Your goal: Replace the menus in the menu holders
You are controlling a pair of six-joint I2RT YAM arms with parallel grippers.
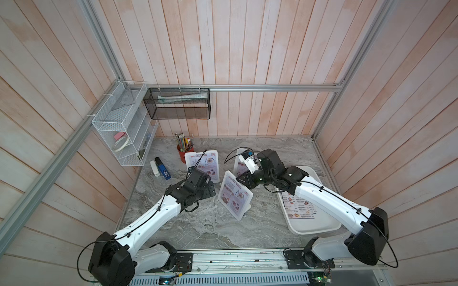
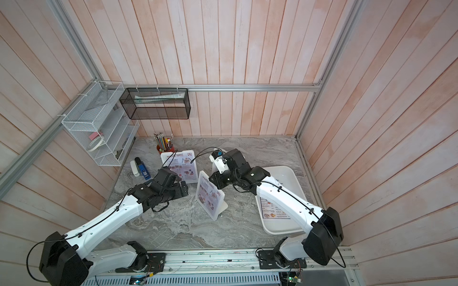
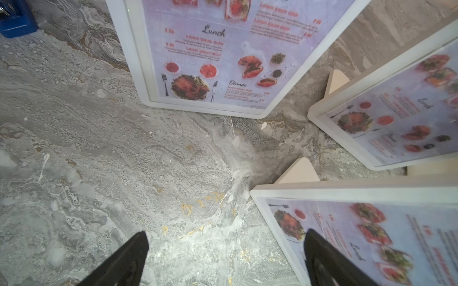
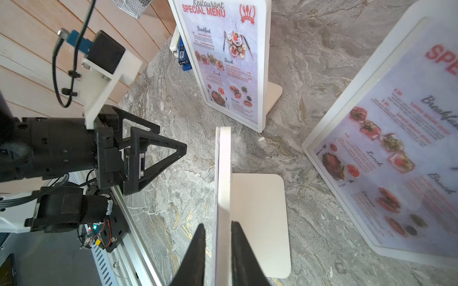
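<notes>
Three white menu holders with menus stand on the grey table: a back-left holder (image 1: 202, 161), a back-right holder (image 1: 240, 164) partly hidden by my right arm, and a front holder (image 1: 232, 195) standing at an angle. My right gripper is at the front holder's upper edge. Its fingers (image 4: 243, 257) stand either side of the panel, part open, with a gap showing on the left side. My left gripper hangs open over the table, left of the front holder, nothing between its fingers. Printed menu sheets (image 1: 299, 207) lie in the white tray (image 1: 292, 227).
A blue marker-like object (image 1: 162, 168) and a white one (image 1: 154, 168) lie at the left. Behind them are a red pen cup (image 1: 182, 153) and a white wire shelf (image 1: 125, 128). The front-left table is clear.
</notes>
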